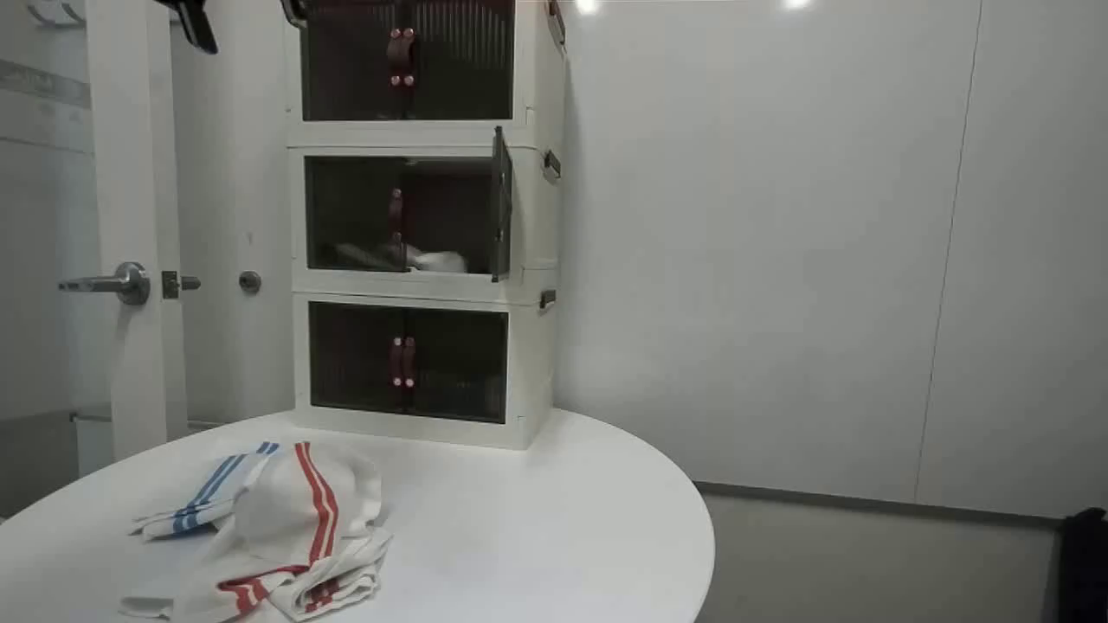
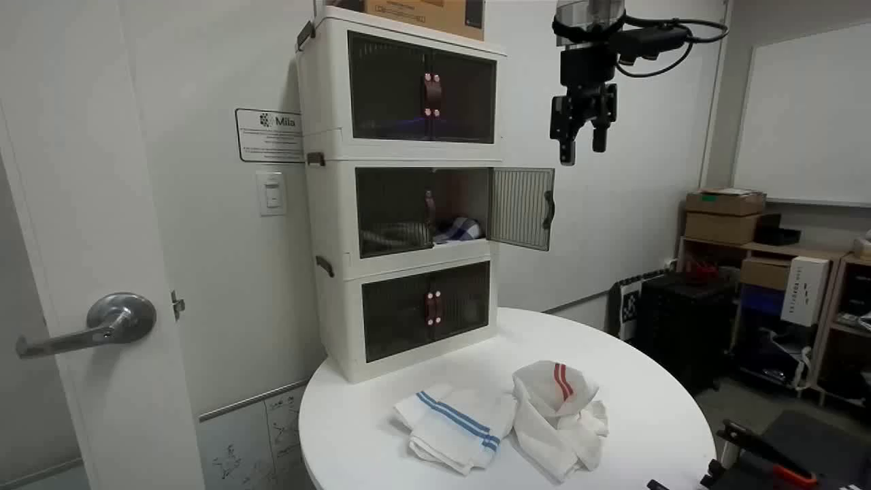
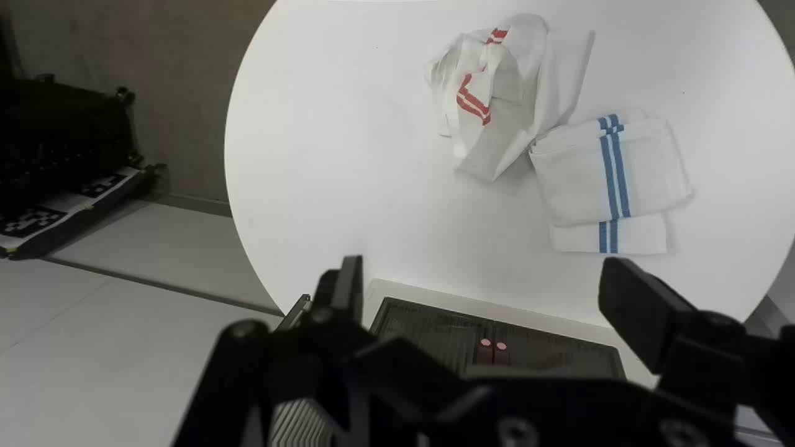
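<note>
High above the round table, to the right of the cabinet in exterior view 2, hangs my gripper (image 2: 584,155), open with nothing between its fingers. The wrist view shows both fingers (image 3: 641,309) wide apart. A white towel with red stripes (image 3: 514,97) lies crumpled on the table. Beside it is a flatly folded white towel with blue stripes (image 2: 457,429). The stacked cabinet (image 1: 535,363) has three levels, and the right door (image 2: 522,208) of the middle one stands open. Inside that level sits some cloth (image 2: 459,229), partly hidden behind the closed left door.
The white round table (image 2: 653,408) is otherwise bare, with free room right of the towels in exterior view 1. A cardboard box (image 2: 433,16) rests on top of the cabinet. The open middle door juts outward below and left of my gripper.
</note>
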